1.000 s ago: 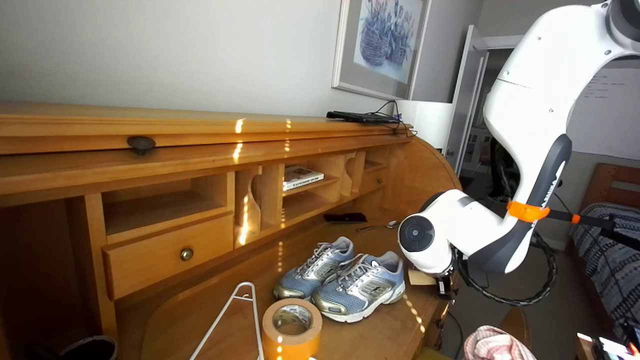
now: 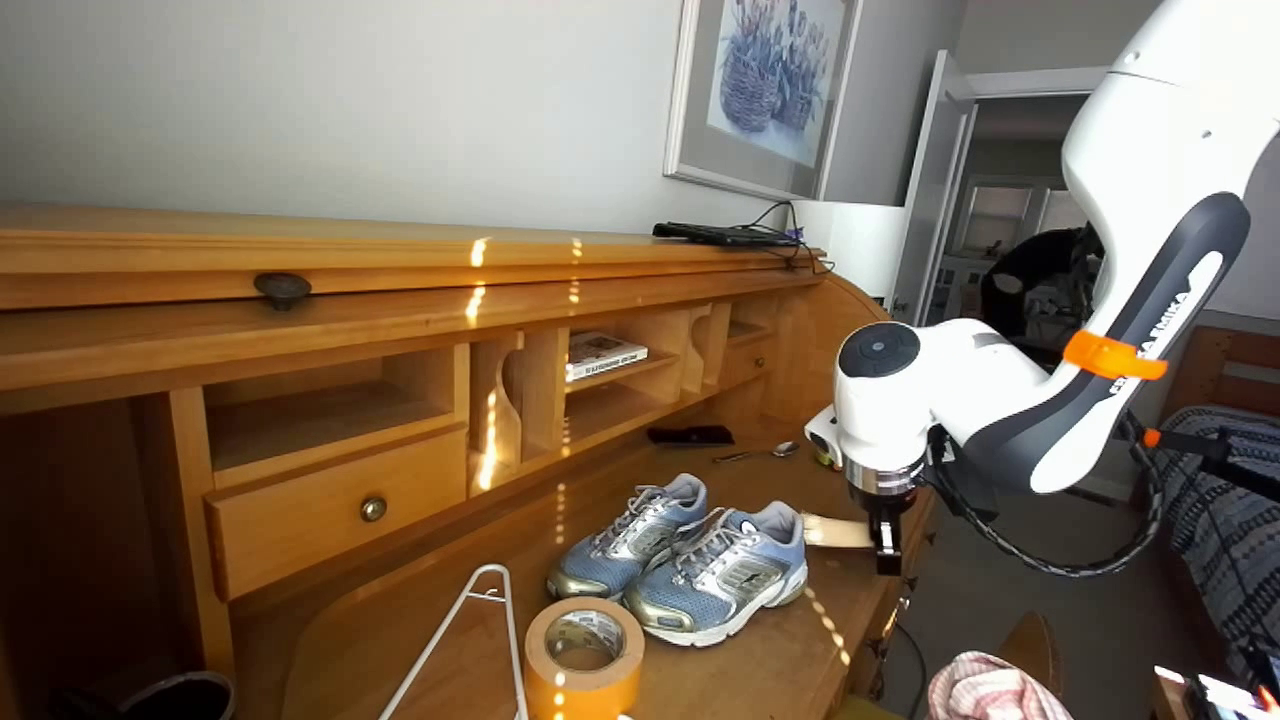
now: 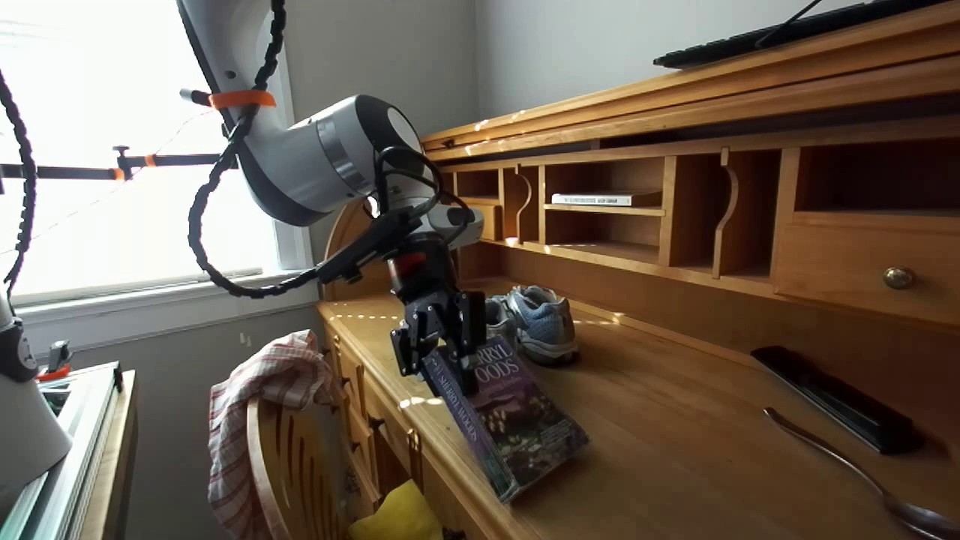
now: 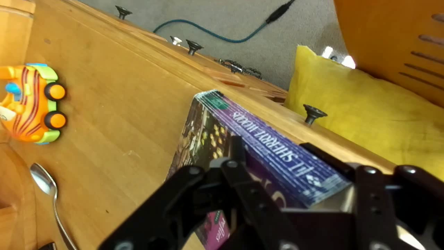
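A thick paperback book (image 3: 531,418) with a purple and dark floral cover is tilted at the desk's front edge, its lettered spine (image 4: 287,152) turned toward the chair side. My gripper (image 3: 438,370) is shut on its upper end, a dark finger (image 4: 238,152) on the cover and the other past the spine. In exterior view 1 the pale page side of the book (image 2: 837,532) shows between the shoe and the gripper (image 2: 885,554). Whether the book's low end touches the desk, I cannot tell.
Grey-blue sneakers (image 2: 726,576) stand close by the book, with a tape roll (image 2: 584,660) and white hanger (image 2: 510,624) beyond. A toy car (image 4: 31,104), a spoon (image 4: 45,180) and a black case (image 3: 837,396) lie on the desk. A chair (image 3: 292,459) is in front.
The arm has shifted and my hand has swung to point more steeply down. In exterior view 1 the book's visible side sits slightly higher and more tilted; shoes, tape and hanger are unmoved.
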